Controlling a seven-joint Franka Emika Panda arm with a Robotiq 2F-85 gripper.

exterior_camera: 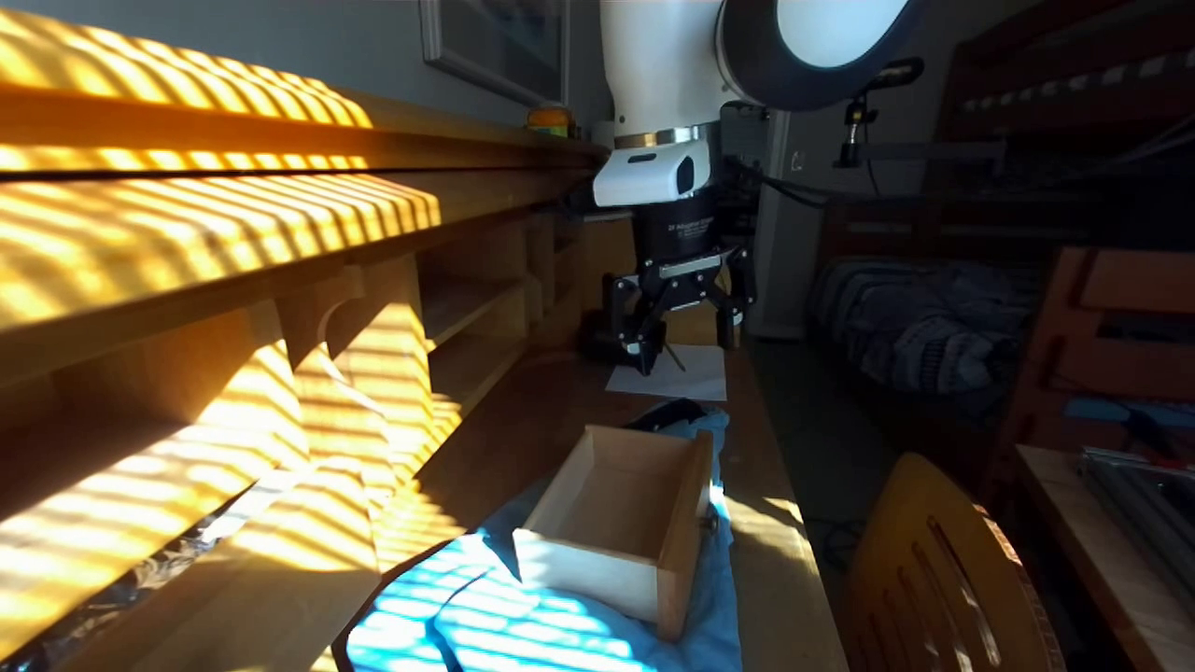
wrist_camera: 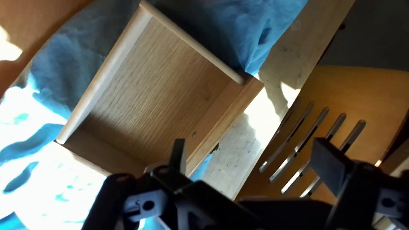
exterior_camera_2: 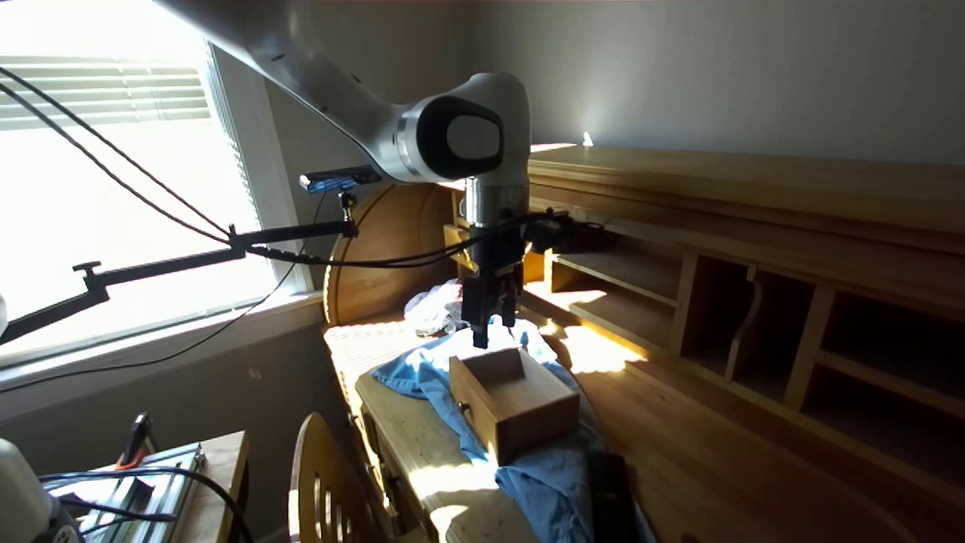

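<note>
A wooden drawer box point(exterior_camera: 616, 498), empty and open side up, rests on a blue cloth point(exterior_camera: 493, 622) on the desk. My gripper point(exterior_camera: 688, 342) hangs high above the drawer's near end in exterior view 1, pointing down, its fingers spread with nothing between them. From the other side, the gripper point(exterior_camera_2: 490, 327) shows above the drawer's far end and clear of it. The wrist view looks down into the drawer point(wrist_camera: 161, 88), whose front panel lies toward the gripper; one finger point(wrist_camera: 177, 153) overlaps that panel in the picture. The small knob point(exterior_camera_2: 464, 407) is on the front panel.
A white sheet point(exterior_camera: 683, 375) lies on the desk behind the drawer. Wooden cubbies point(exterior_camera: 470, 336) run along one side. A slatted chair point(exterior_camera: 952, 571) stands by the desk's front edge. Bare wood lies between cloth and cubbies.
</note>
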